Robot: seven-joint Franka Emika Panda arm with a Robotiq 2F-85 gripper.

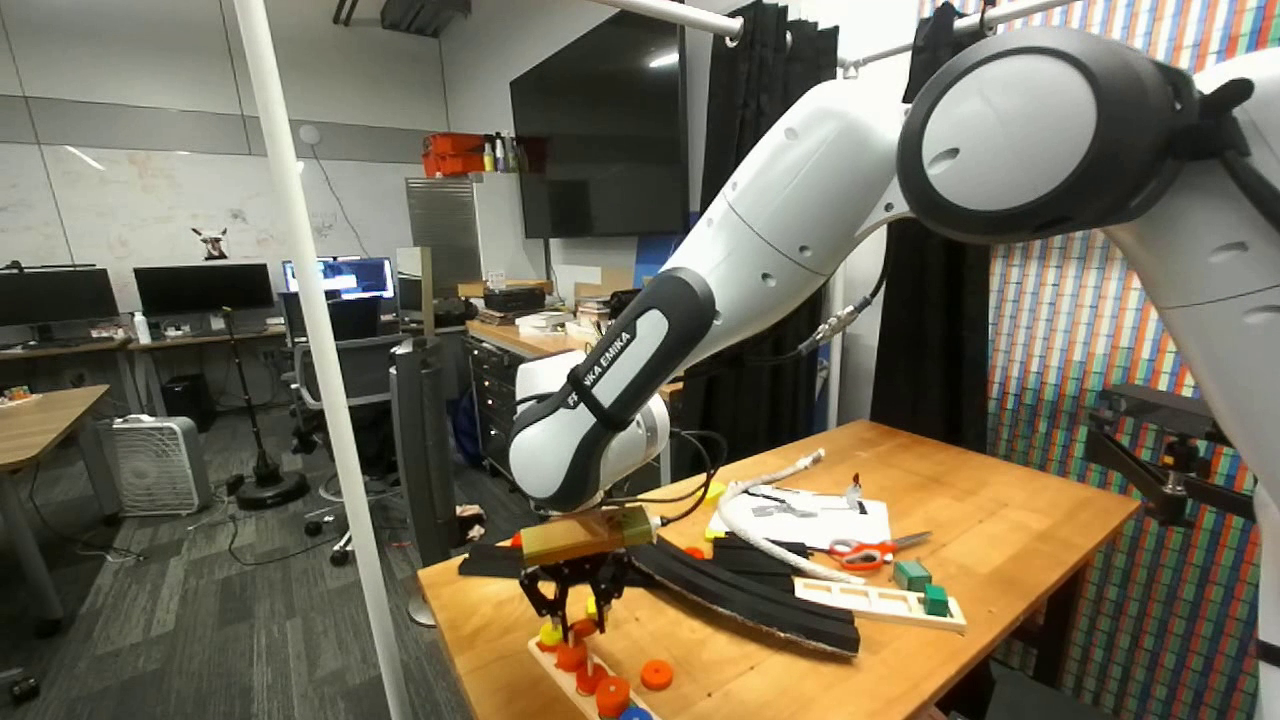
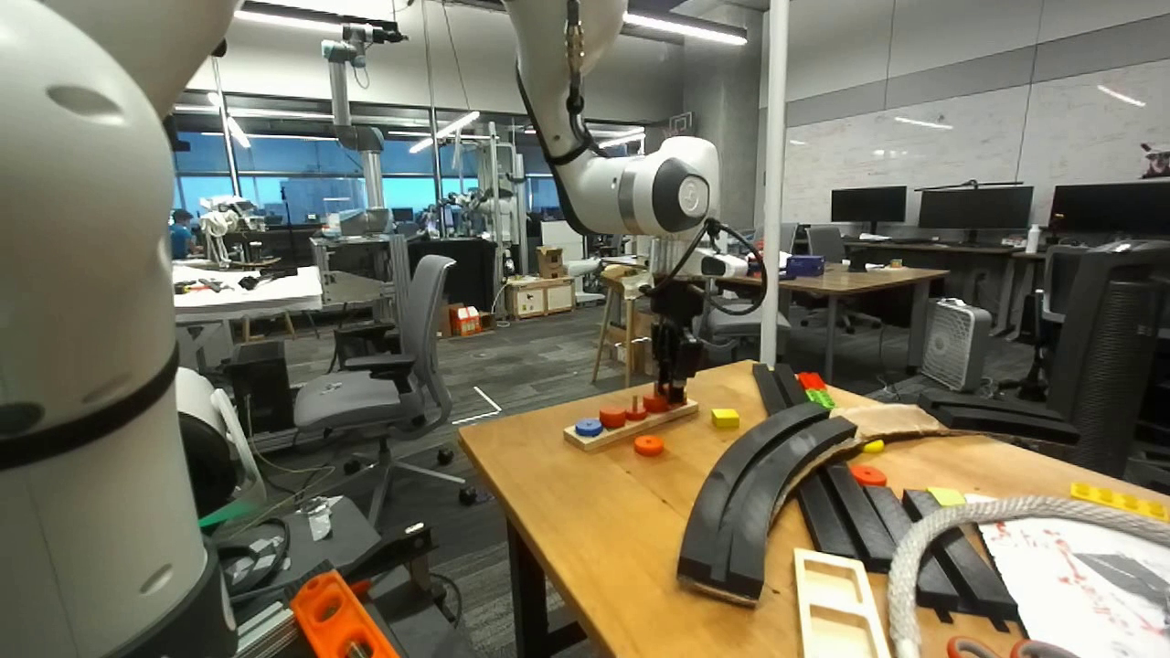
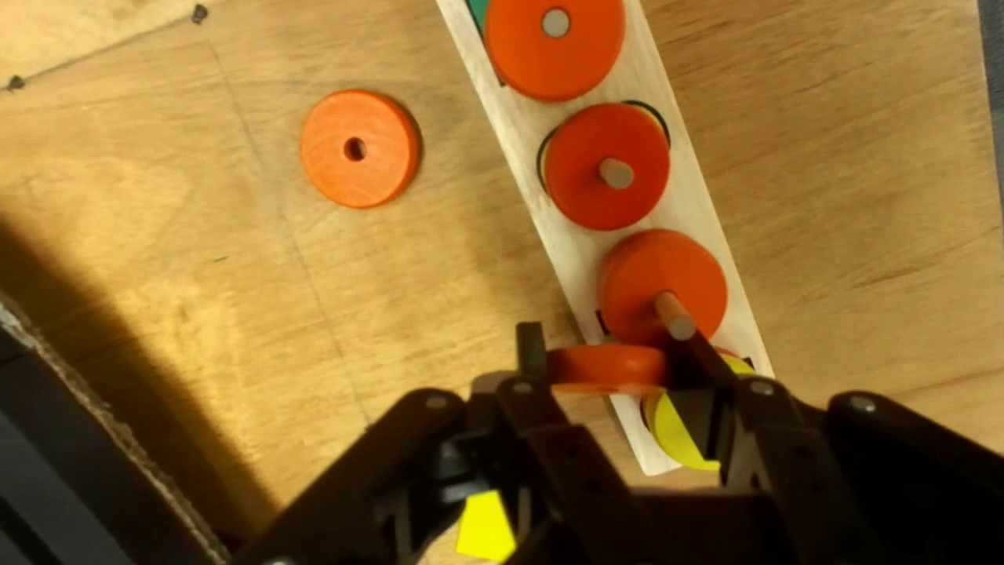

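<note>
My gripper is shut on an orange ring [image 3: 607,366], which is seen edge-on between the fingertips in the wrist view. It sits low over the end of a narrow wooden peg board [image 3: 527,179], close beside a slanting peg [image 3: 674,315] that passes through another orange ring [image 3: 649,273]. Behind the right finger, a yellow disc [image 3: 678,438] lies at the board's end, partly hidden. Farther along are an orange ring [image 3: 607,202] and another orange ring [image 3: 527,66]. A blue ring [image 2: 588,427] occupies the far end. One loose orange ring [image 3: 376,174] lies flat beside the board.
Curved black track pieces [image 1: 744,600] lie near the gripper. A yellow block [image 2: 725,418] rests close to the board. Red scissors [image 1: 858,554], a pale rope [image 1: 756,526] and a wooden tray [image 1: 864,599] are farther off. The table edge is close beyond the board.
</note>
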